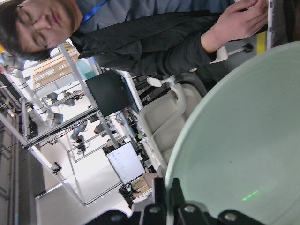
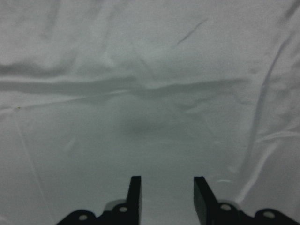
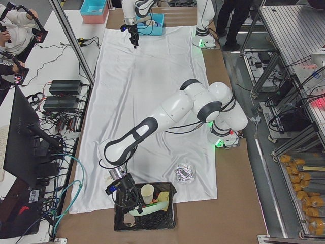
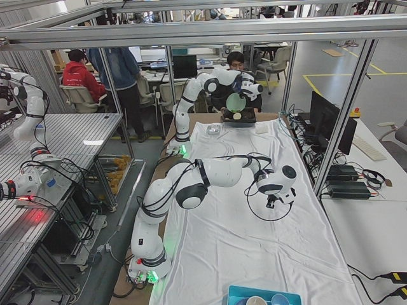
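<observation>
A pale green plate (image 4: 235, 101) is tilted steeply above the black crate (image 3: 171, 218) at the near end of the cloth. My left gripper is shut on its rim. The plate (image 1: 239, 136) fills the right of the left wrist view. My right gripper stands open over bare white cloth, nothing between its fingers.
The crate also holds a cream cup (image 3: 147, 191) and a yellowish item (image 3: 163, 197). A shiny crumpled packet (image 3: 184, 173) lies beside it. A blue bin (image 4: 261, 292) stands at the cloth's other end. Most of the cloth (image 3: 147, 66) is clear. A seated person faces the left wrist camera.
</observation>
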